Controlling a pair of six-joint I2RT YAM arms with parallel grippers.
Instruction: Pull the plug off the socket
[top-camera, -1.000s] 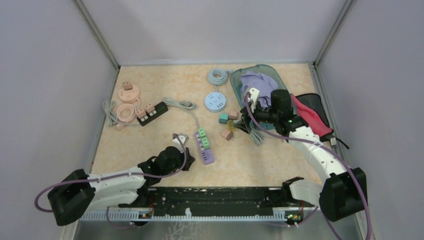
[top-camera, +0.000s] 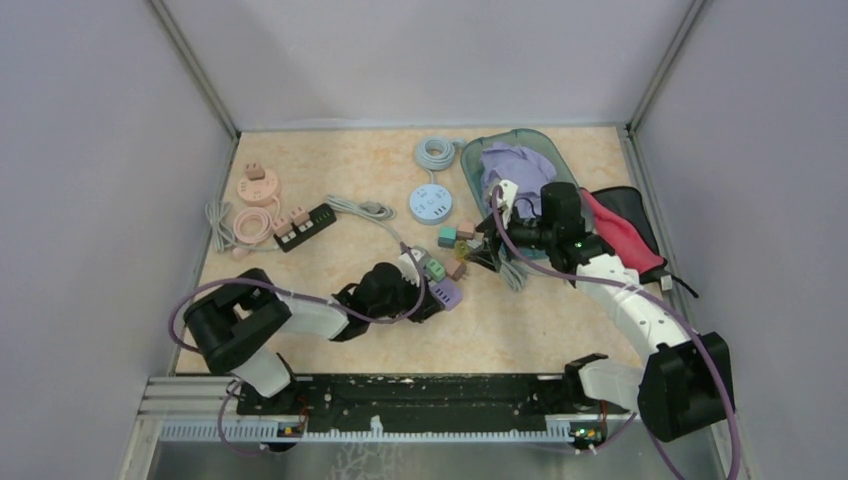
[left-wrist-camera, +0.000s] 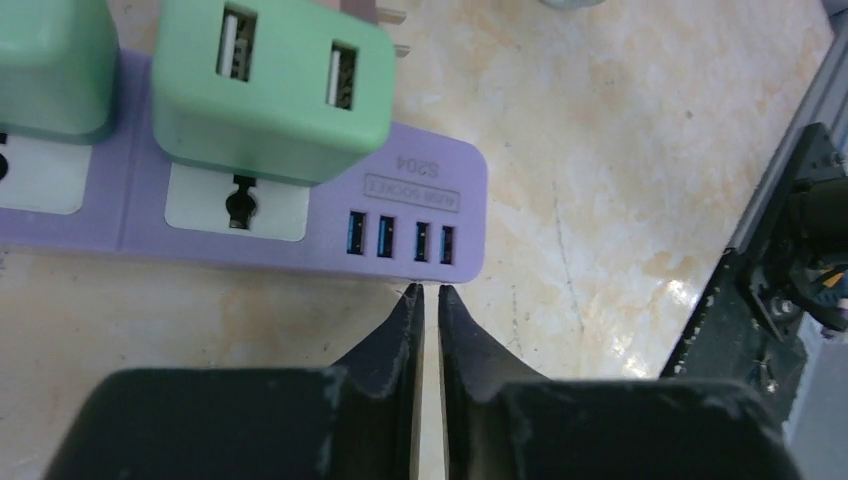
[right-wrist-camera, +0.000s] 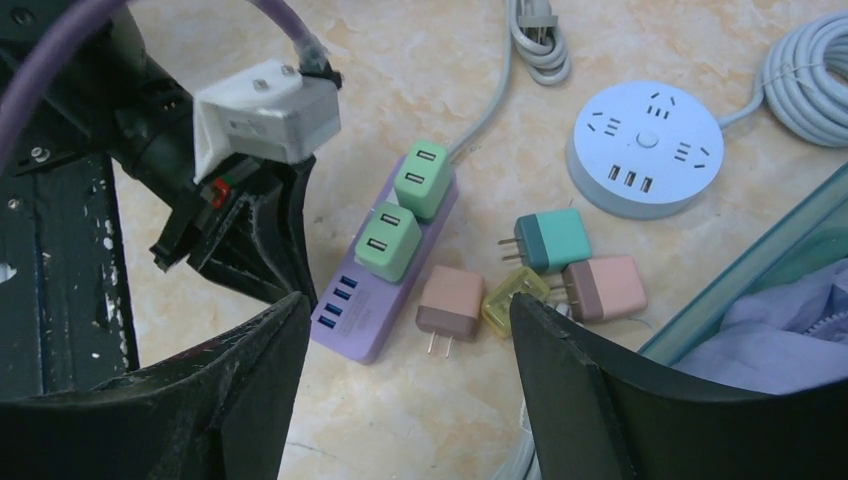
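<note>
In the left wrist view a lilac socket strip (left-wrist-camera: 420, 195) carries two green plugs (left-wrist-camera: 270, 85); one is cut off at the left edge. My left gripper is at the strip's near long edge, by the USB end. Only a narrow gap parts its fingertips, with nothing between. The right wrist view shows the whole strip (right-wrist-camera: 365, 325) slanted, both green plugs (right-wrist-camera: 389, 242) seated on it, and the left arm beside it. My right gripper hangs wide open over the table, holding nothing.
Close to the strip lie loose plugs: a brown one (right-wrist-camera: 450, 300), a yellow one (right-wrist-camera: 515, 298), a teal one (right-wrist-camera: 553, 240) and a pink one (right-wrist-camera: 605, 288). A round blue socket (top-camera: 431, 204) stands behind. The bin (top-camera: 475, 190) with purple cloth is at back right. The front table is clear.
My left gripper has moved right and away from the front edge. The strip has shifted right and turned, its USB end now close to the loose brown plug. The right arm stays put.
</note>
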